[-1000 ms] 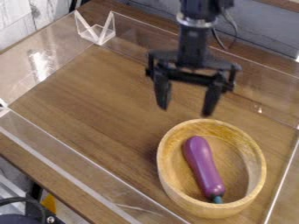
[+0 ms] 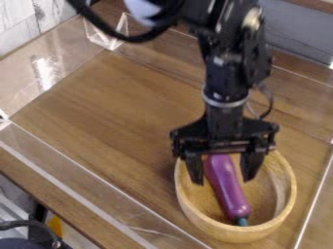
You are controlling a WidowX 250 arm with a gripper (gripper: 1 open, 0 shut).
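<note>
A round yellow-tan bowl (image 2: 196, 199) sits at the lower right of the wooden table, holding a long purple eggplant-like object (image 2: 229, 195) with a teal tip. My black gripper (image 2: 219, 167) is lowered into the upper part of the bowl, open, with its fingers either side of the purple object's upper end. Whether they touch it is hard to tell.
The wooden table (image 2: 97, 117) is bare to the left of the bowl. A clear plastic piece (image 2: 109, 27) is at the back left, near the table's edge, and a light wall runs along the back right.
My gripper has moved downward and toward the front, from above the back of the table to down over the purple object in the bowl. The bowl and object look unmoved.
</note>
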